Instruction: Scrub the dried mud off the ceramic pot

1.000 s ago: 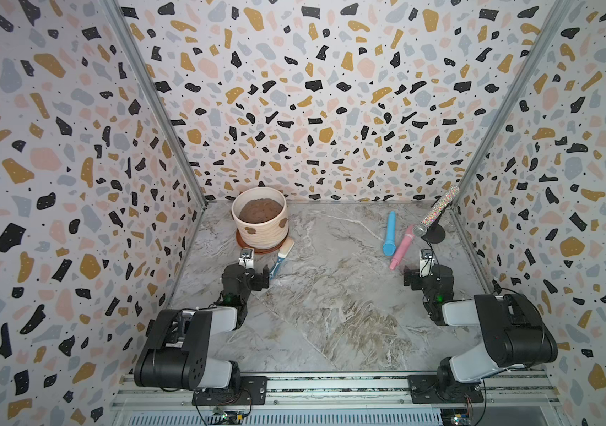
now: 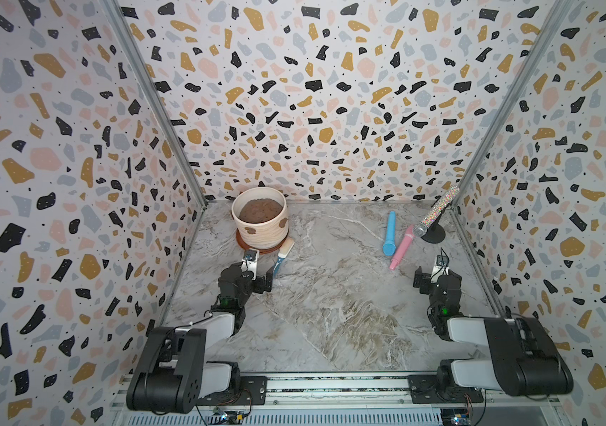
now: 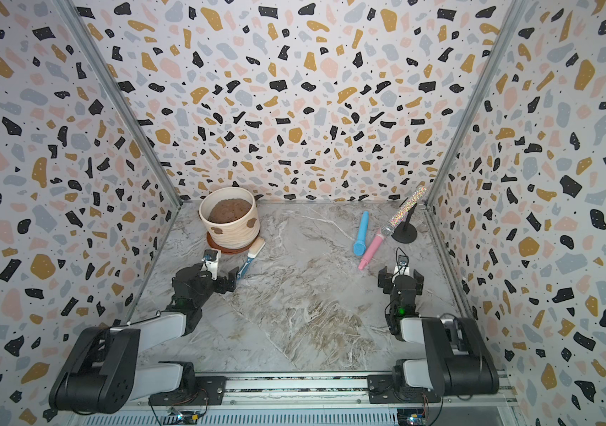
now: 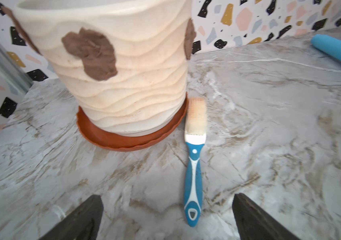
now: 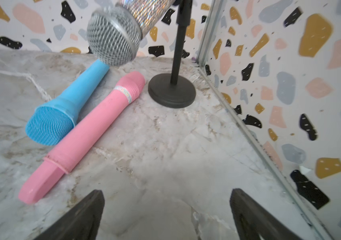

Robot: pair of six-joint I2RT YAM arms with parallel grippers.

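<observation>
The cream ceramic pot [image 4: 138,76] stands upright on a terracotta saucer [image 4: 128,146] at the back left. Brown mud patches [image 4: 92,54] cling to its wall, and brown soil [image 2: 260,210] shows inside it. Just right of the saucer lies a brush [image 4: 193,180] with a blue handle and pale bristles, its handle end toward me. My left gripper is open in front of the pot, the brush handle ahead of its gap and nothing held. Over on the right side, my right gripper is open and empty above bare table.
A blue microphone [image 2: 389,233] and a pink microphone [image 2: 402,246] lie at the back right. Beside them a glittery microphone [image 2: 438,211] rests tilted on a black stand [image 5: 172,90] near the right wall. The middle of the table [image 2: 331,298] is clear.
The right gripper moved rightward, while the left one shifted slightly to the right. Pot, brush and microphones have stayed put.
</observation>
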